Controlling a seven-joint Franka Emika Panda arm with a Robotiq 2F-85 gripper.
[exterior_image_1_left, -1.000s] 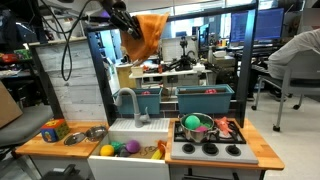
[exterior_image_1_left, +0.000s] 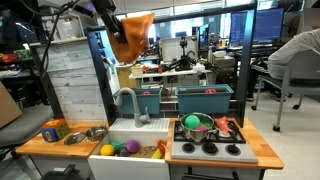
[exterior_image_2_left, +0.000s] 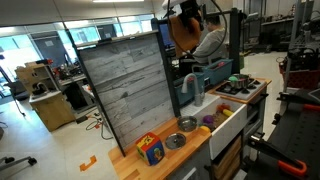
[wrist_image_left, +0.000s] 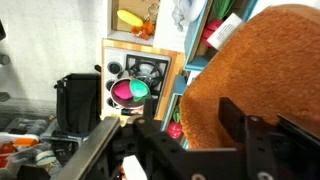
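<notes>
An orange-brown cloth (exterior_image_1_left: 134, 38) hangs high in the air by the upper rail, left of the middle in exterior view 1. My gripper (exterior_image_1_left: 112, 22) is at its upper left edge. Exterior view 2 shows the cloth (exterior_image_2_left: 184, 33) below the arm, near the top of the dark frame. In the wrist view the cloth (wrist_image_left: 255, 75) fills the right side, overlapping one dark finger (wrist_image_left: 232, 118); the other finger (wrist_image_left: 150, 108) stands to the left, with a gap between them. Whether the fingers pinch the cloth or it rests on the rail is not clear.
Below are a sink with a faucet (exterior_image_1_left: 133, 105), several toy foods, a stove (exterior_image_1_left: 212, 150) with a metal pot (exterior_image_1_left: 197, 124), and a teal basket (exterior_image_1_left: 204, 99). Metal bowls (exterior_image_1_left: 96, 133) and a colourful box (exterior_image_1_left: 55, 130) stand at left. The dark rail (exterior_image_1_left: 205, 11) crosses above.
The arm and the cloth have shifted left in exterior view 1 over the last second. The cloth now hangs about as wide as before. Things on the counter have stayed put.
</notes>
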